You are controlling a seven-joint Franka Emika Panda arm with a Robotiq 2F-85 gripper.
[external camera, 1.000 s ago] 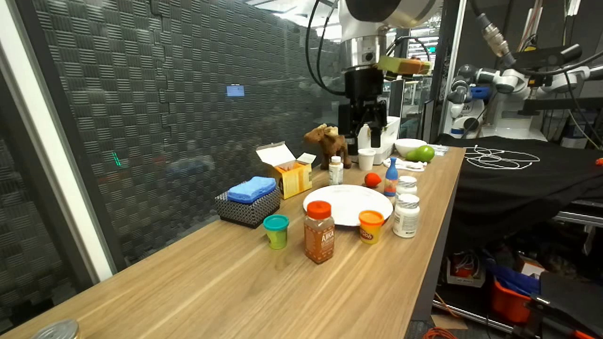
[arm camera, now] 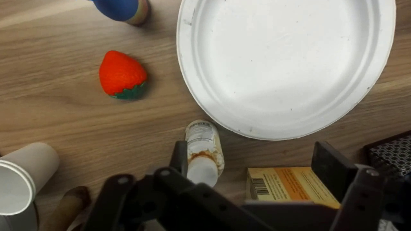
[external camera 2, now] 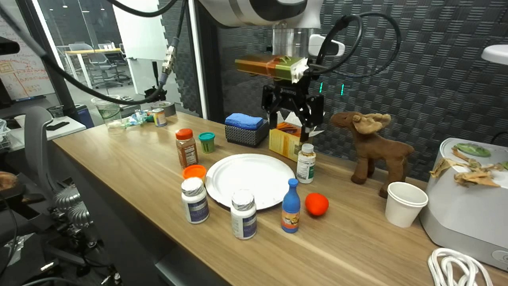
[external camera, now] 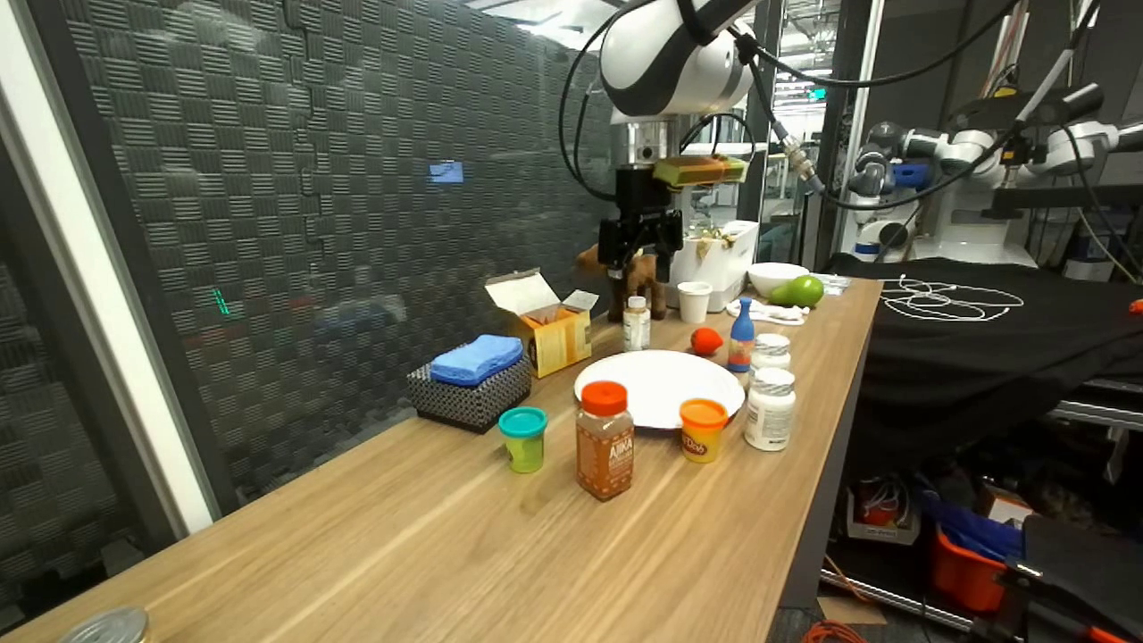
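Observation:
My gripper (external camera 2: 290,131) hangs open above the back of the table, nothing between its fingers. Below it stands a white supplement bottle (external camera 2: 306,164), upright; in the wrist view this bottle (arm camera: 204,150) shows beside the left finger (arm camera: 179,157). The yellow open-topped box (arm camera: 285,184) appears between the two fingers, lower down. A large white plate (arm camera: 285,69) lies bare just in front of the bottle. To the plate's side rests a red toy strawberry (arm camera: 121,75), and a blue bottle (external camera 2: 291,206) is upright near it.
Two white pill bottles (external camera: 771,409), an orange-lidded tub (external camera: 703,430), a spice jar (external camera: 605,441) and a green tub (external camera: 522,439) ring the plate. A plush moose (external camera 2: 376,147) and paper cup (external camera 2: 405,205) stand at the back. The table's near-left stretch is clear.
In exterior view 1 my arm and gripper have shifted left and somewhat lower, from near the paper cup to in front of the moose. The table objects have stayed in place.

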